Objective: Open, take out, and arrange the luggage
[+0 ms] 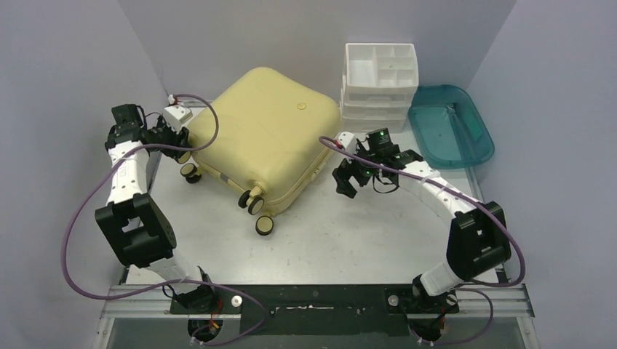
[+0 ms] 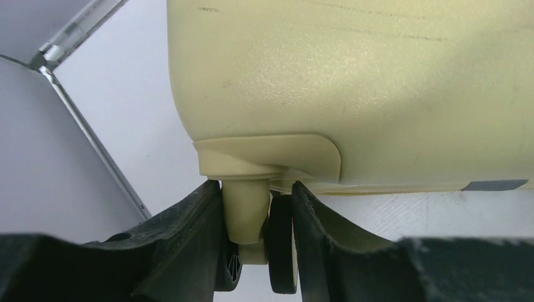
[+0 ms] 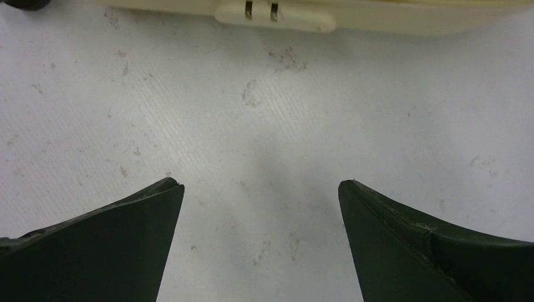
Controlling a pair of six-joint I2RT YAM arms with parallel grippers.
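Observation:
A pale yellow suitcase lies closed on its side, set at an angle on the white table, its wheels toward the front left. At its left corner my left gripper is shut on a caster wheel; the fingers press on both sides of the wheel and hide part of it. More casters show along the suitcase's lower edge. My right gripper stands open right of the suitcase, nothing between its fingers. In the right wrist view the suitcase's side with a latch runs along the top edge.
Behind and right of the suitcase stands a white drawer unit, close to its far right corner. A teal bin sits at the back right. Bare white table spreads in front of the suitcase. Grey walls close in the left and right sides.

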